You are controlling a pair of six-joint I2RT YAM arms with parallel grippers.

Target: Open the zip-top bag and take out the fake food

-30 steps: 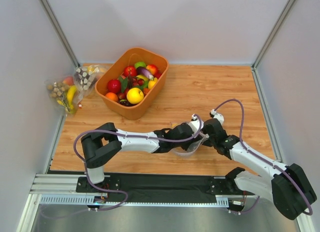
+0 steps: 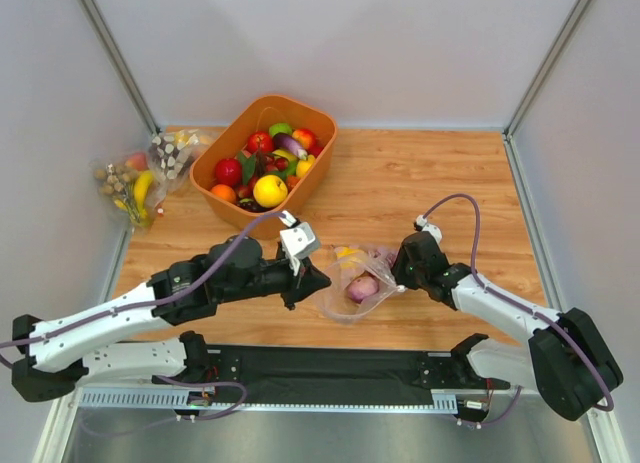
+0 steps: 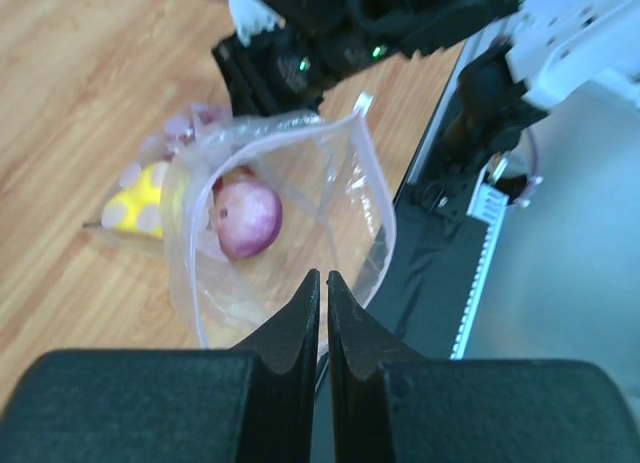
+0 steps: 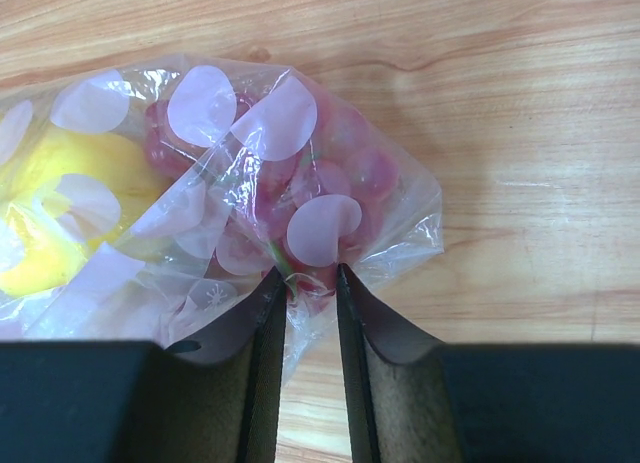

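A clear plastic bag (image 2: 345, 295) with pale dots lies on the table, its mouth wide open toward my left gripper (image 2: 318, 285). Inside are a purple-pink onion-like piece (image 3: 248, 218), a yellow piece (image 4: 75, 193) and red grapes (image 4: 330, 173). In the left wrist view the left fingers are shut in front of the bag's near rim; no film or food shows at their tips. My right gripper is shut on the bag's film at the grape end, where the film gathers between its fingertips.
An orange bin (image 2: 318, 168) full of fake produce stands at the back left. Beside it at the left wall are bags of food (image 2: 135, 188). Bare table (image 2: 420, 168) stretches across the back right.
My left gripper has drawn back leftward from beside the right one, and its arm is repositioned. The bag's mouth and the onion-like piece now show. The right arm has shifted slightly left.
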